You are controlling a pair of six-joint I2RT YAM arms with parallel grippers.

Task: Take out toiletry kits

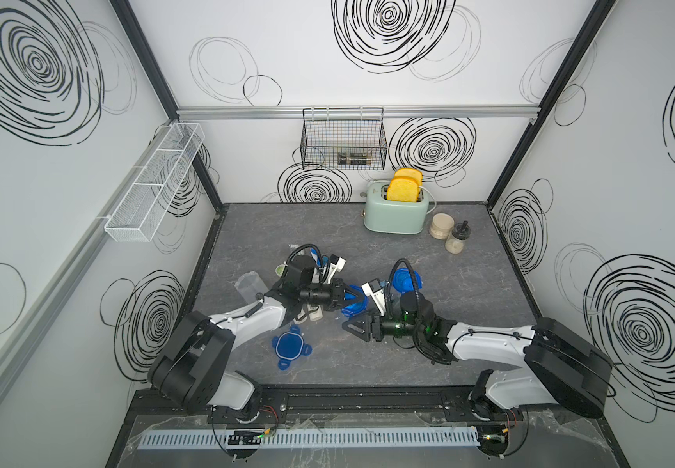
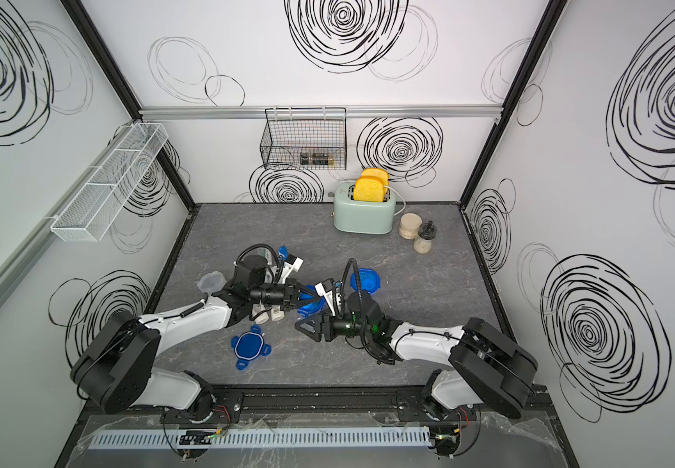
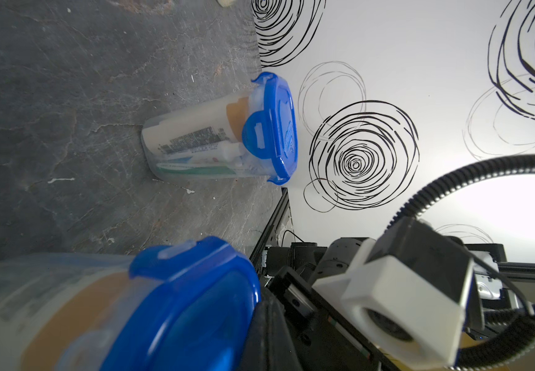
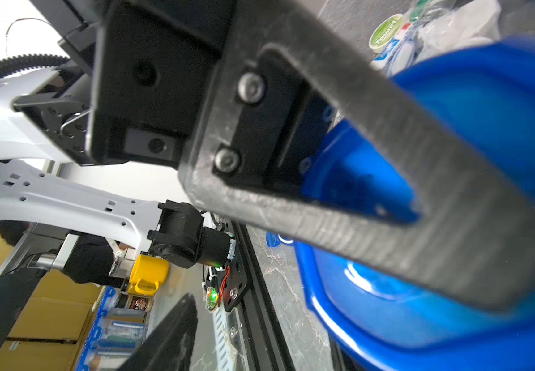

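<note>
A blue-lidded toiletry container (image 3: pixel 187 309) lies close under my left gripper (image 1: pixel 349 296), whose fingers are shut near its lid; whether they touch it is unclear. My right gripper (image 1: pixel 357 327) is just in front of it, and in the right wrist view my left gripper's finger fills the foreground against blue plastic (image 4: pixel 477 123). Its other finger is mostly hidden, so what is between them does not show clearly. A second container (image 3: pixel 211 142) with blue lid and toiletries inside stands farther right. A loose blue lid (image 1: pixel 289 345) lies at the front left, with toiletry items and a clear cup (image 1: pixel 247 284) behind it.
A green toaster (image 1: pixel 392 214) with yellow slices and two jars (image 1: pixel 454 241) stand at the back right. Wire baskets (image 1: pixel 343 140) hang on the back and left walls. The back left of the counter is clear.
</note>
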